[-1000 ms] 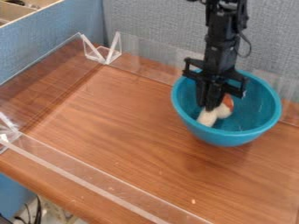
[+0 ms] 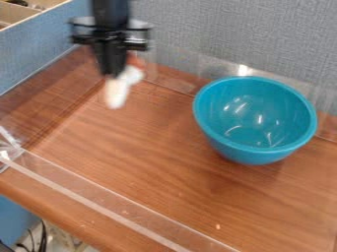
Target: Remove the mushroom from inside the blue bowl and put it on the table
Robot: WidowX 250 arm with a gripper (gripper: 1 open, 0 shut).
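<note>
The mushroom [image 2: 120, 89], blurred, with a white stem and a reddish cap, hangs over the left rear part of the table [image 2: 145, 156]. My black gripper [image 2: 113, 67] is shut on its upper end; blur hides the exact contact. Well to the right stands the blue bowl [image 2: 257, 143], upright and empty apart from bright reflections inside.
A clear low barrier [image 2: 125, 209] runs along the table's front left edge, and another clear strip stands along the back near the grey wall [image 2: 211, 34]. The wooden surface left and in front of the bowl is bare.
With the mushroom in it, my gripper has risen out of the bowl and swung left over the table. The bowl has stayed in place and is now empty.
</note>
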